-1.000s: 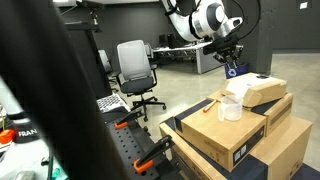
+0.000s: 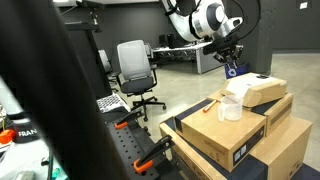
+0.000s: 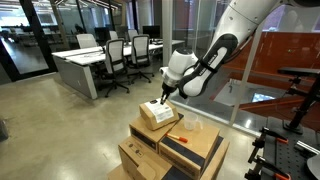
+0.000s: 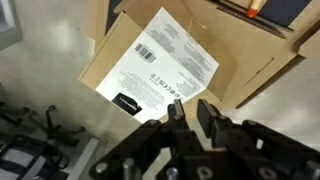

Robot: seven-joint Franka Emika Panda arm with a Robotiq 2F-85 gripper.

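Observation:
My gripper stands open over a small cardboard box [image 4: 228, 55] in the wrist view, with nothing between its fingertips. A large white printed label [image 4: 160, 70] with a barcode covers much of that box's top. In the first exterior view the same box [image 2: 264, 91] sits on larger cartons, below the arm's end. A clear plastic container [image 2: 231, 107] and an orange stick-like item [image 2: 209, 105] rest on the neighbouring carton. From the second exterior view, the small box [image 3: 157, 112] lies behind the orange item [image 3: 177, 139].
Several large cartons [image 2: 222, 131] form the work surface. An office chair [image 2: 136, 67] stands on the floor beyond it. In the second exterior view, desks and more chairs [image 3: 115, 52] are at the back, with bare floor [image 3: 60, 120] at the left.

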